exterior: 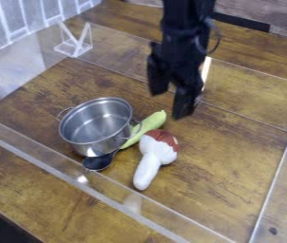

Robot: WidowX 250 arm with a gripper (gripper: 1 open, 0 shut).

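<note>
The black gripper (pixel 174 87) hangs over the table, blurred, above and behind the objects, with its fingers pointing down; it appears open, with nothing visible between them. A steel pot (pixel 95 123) with wire handles stands at centre left. A pale green vegetable (pixel 146 127), perhaps corn or leek, lies along its right side. A white toy with a red-brown top (pixel 151 159), like a mushroom, lies to the right and front. A dark spoon-like item (pixel 97 163) lies at the pot's front.
Clear plastic walls edge the wooden table (pixel 235 142). A small white bracket (pixel 72 43) stands at back left. The right and back of the surface are otherwise clear.
</note>
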